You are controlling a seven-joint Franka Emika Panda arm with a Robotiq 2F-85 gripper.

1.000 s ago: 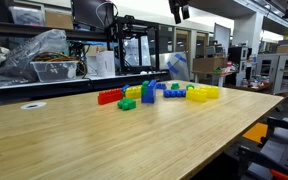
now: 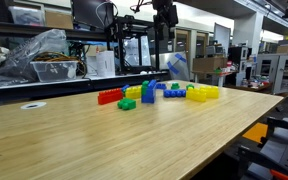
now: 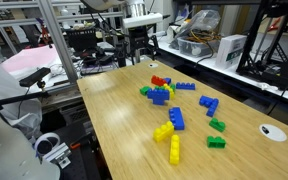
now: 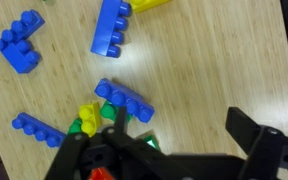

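Note:
My gripper stands open above the table with nothing between its fingers. In exterior view 1 the gripper (image 2: 165, 28) hangs well over the bricks. Below it is a loose cluster: a blue brick (image 4: 126, 100), a yellow brick (image 4: 89, 118), some green ones and a red brick (image 4: 101, 174) partly hidden by the gripper. Another long blue brick (image 4: 36, 128) lies to the cluster's left. Farther up the wrist view are a joined blue pair (image 4: 19, 42), a blue brick (image 4: 110, 28) and a yellow brick (image 4: 147, 4). Two yellow bricks (image 3: 175, 149) (image 3: 164, 131) lie nearer in exterior view 2.
Green bricks (image 3: 216, 142) lie apart from the cluster. A white disc (image 3: 272, 132) rests on the wooden table (image 3: 239, 165). Bare wood spreads across the right of the wrist view. Behind the table, a shelf holds a clear plastic bin (image 2: 54, 71).
In exterior view 1 my gripper has come down and shifted slightly left over the last second. The bricks have stayed where they were.

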